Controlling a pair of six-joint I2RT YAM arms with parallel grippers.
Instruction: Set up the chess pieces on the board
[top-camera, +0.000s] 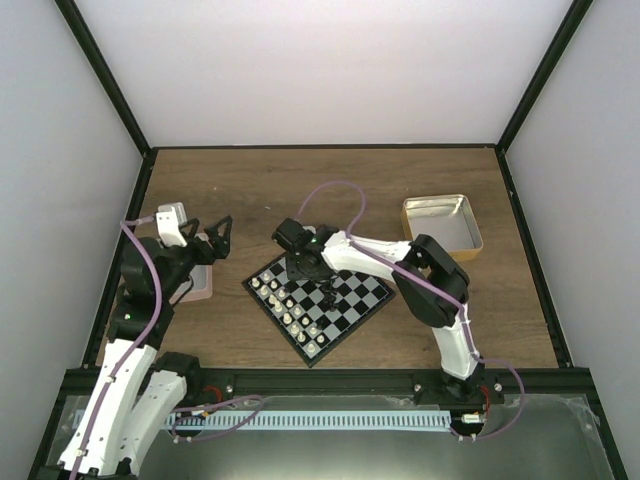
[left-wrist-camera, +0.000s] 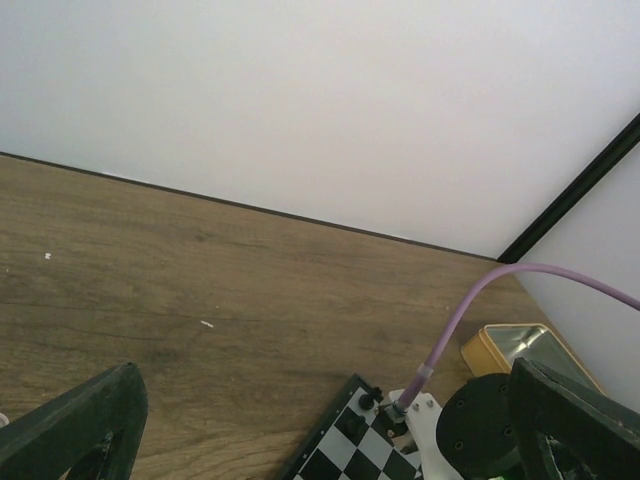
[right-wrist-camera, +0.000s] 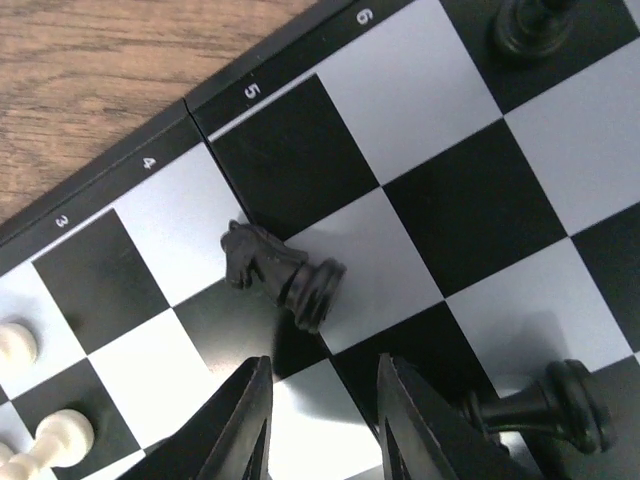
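The chessboard (top-camera: 350, 316) lies mid-table, white pieces (top-camera: 288, 318) along its near-left side and black ones toward its middle. In the right wrist view a black knight (right-wrist-camera: 275, 270) lies on its side, another black piece (right-wrist-camera: 565, 408) lies lower right, and a dark piece (right-wrist-camera: 530, 22) stands upper right. My right gripper is over the board just short of the knight, fingers part open, nothing visible between them. My left gripper (top-camera: 210, 232) stands open and raised left of the board; its fingers frame empty space in the left wrist view.
A gold-rimmed tray (top-camera: 468, 239) sits at the back right. A pale container (top-camera: 195, 289) is partly under the left arm at the left. The wooden table behind the board is clear.
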